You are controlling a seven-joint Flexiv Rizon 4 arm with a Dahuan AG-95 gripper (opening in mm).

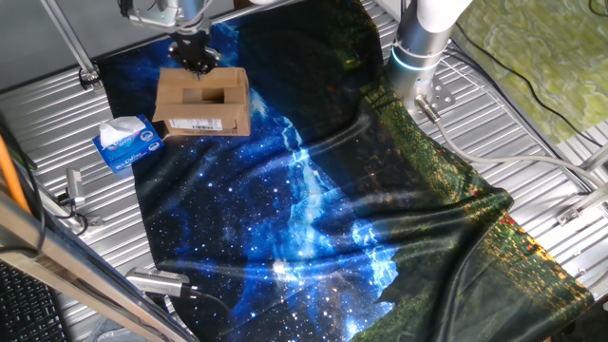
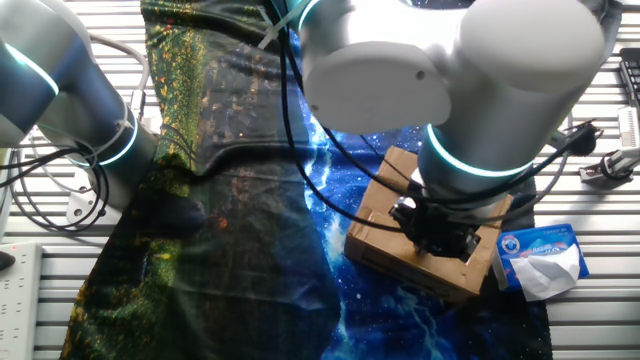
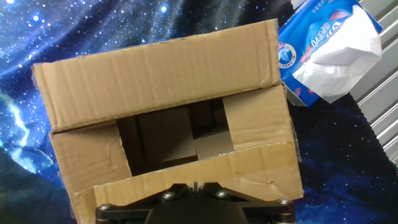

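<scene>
A cardboard box (image 3: 168, 71) sits on the dark, star-printed cloth, its top flaps folded inward around a rectangular opening. Through that opening in the wrist view, brown cardboard surfaces and dark shadow show; I cannot tell whether anything lies inside. My gripper is over the near flap in the wrist view, its fingertips together with nothing visible between them. From exterior view 1, the gripper (image 1: 201, 70) points down at the box's far edge; whether it touches the cardboard is unclear. In exterior view 2 the arm partly covers the box (image 2: 385, 250).
A blue tissue pack (image 3: 308, 46) with a white tissue sticking out stands close beside the box. The wrinkled cloth (image 1: 285, 218) is otherwise bare across its middle and front. A metal frame post (image 1: 95, 275) and a grey adapter (image 1: 157, 281) lie toward the front left.
</scene>
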